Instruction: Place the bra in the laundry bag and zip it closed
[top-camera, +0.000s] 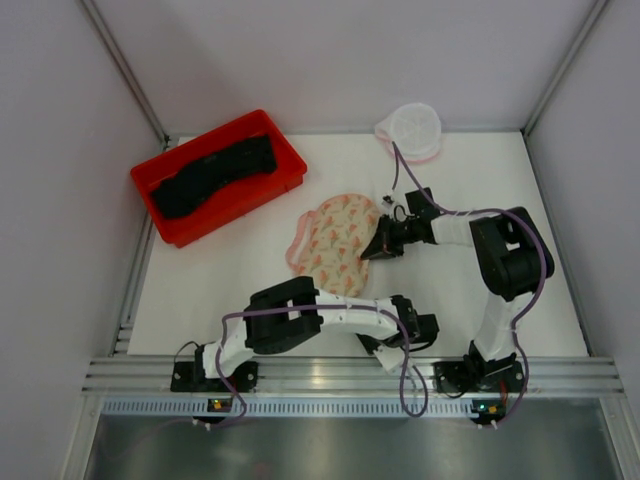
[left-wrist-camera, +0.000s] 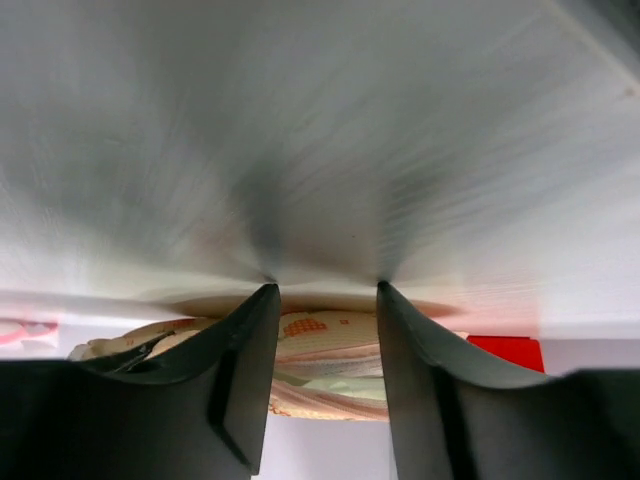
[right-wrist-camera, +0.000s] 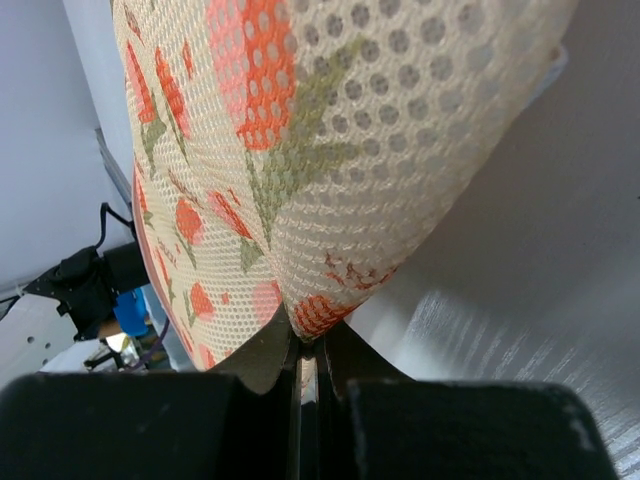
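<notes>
The laundry bag (top-camera: 335, 240), cream mesh with orange flowers, lies spread on the table's middle. My right gripper is shut on a fold of its mesh; in the right wrist view the fabric rises above the fingertips. In the left wrist view, my left gripper has a clear gap between its fingers, and the bag's edge (left-wrist-camera: 330, 345) with a pale strip shows behind that gap. No contact between left fingers and bag can be made out. A black garment (top-camera: 215, 178) lies in the red bin; whether it is the bra, I cannot tell.
The red bin (top-camera: 293, 168) stands at the back left. A white mesh item with pink trim (top-camera: 414, 130) lies at the back edge. My left forearm crosses the table's front part. Bare table (top-camera: 490, 190) shows at right.
</notes>
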